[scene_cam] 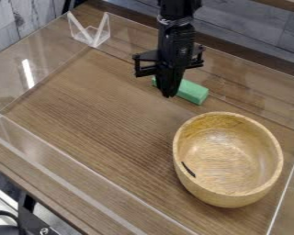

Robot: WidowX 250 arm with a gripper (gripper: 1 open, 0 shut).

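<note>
My black gripper point(164, 77) reaches down from the top centre of the camera view to a green block point(191, 94) lying on the wooden table. The fingertips are low over the block's left end, partly covering it; whether they touch it is unclear. The fingers look close together, and I see nothing clearly held between them. A large tan round bowl point(228, 195) stands at the lower right, apart from the block.
A translucent white object point(92, 29) stands at the back left. The table point(88, 138) is otherwise clear across its left and middle. Walls or edges border it at the back and left, and cables lie at the lower left.
</note>
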